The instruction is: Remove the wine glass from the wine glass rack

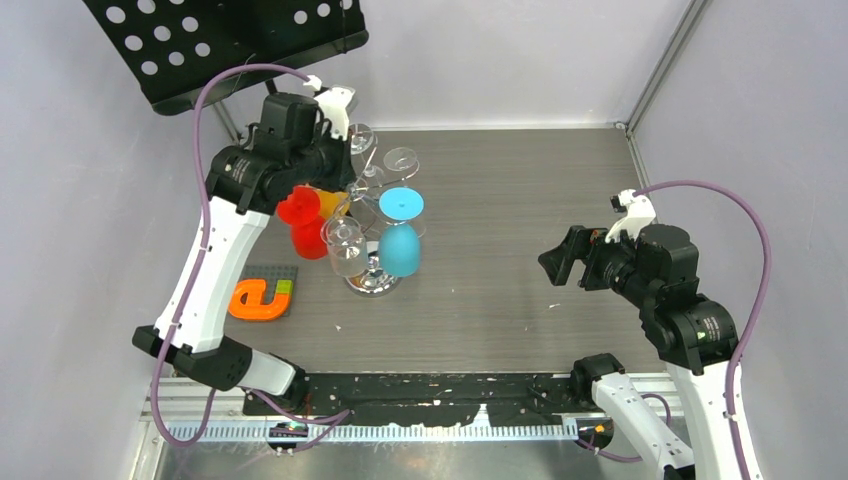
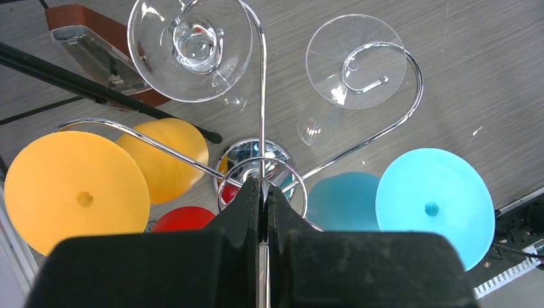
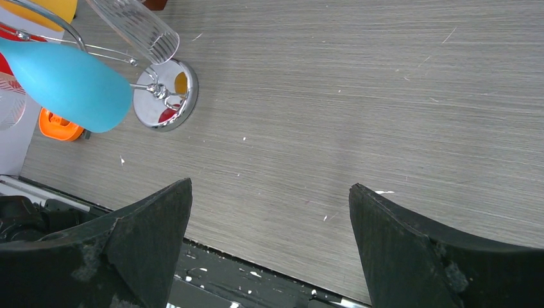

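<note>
The chrome rack (image 1: 372,282) holds upside-down glasses: clear wine glasses (image 2: 346,61), a yellow one (image 2: 77,186), a red one (image 1: 300,208) and a cyan one (image 1: 402,204). My left gripper is shut over the rack's centre, close to its upright metal rod, where contact is hard to tell; no glass shows between its fingers. My right gripper stands open at the right side, apart from the rack, with bare table below it.
An orange toy (image 1: 255,308) on a grey plate lies left of the rack. A black perforated stand (image 1: 220,40) overhangs the back left. The table's middle and right (image 1: 500,200) are clear.
</note>
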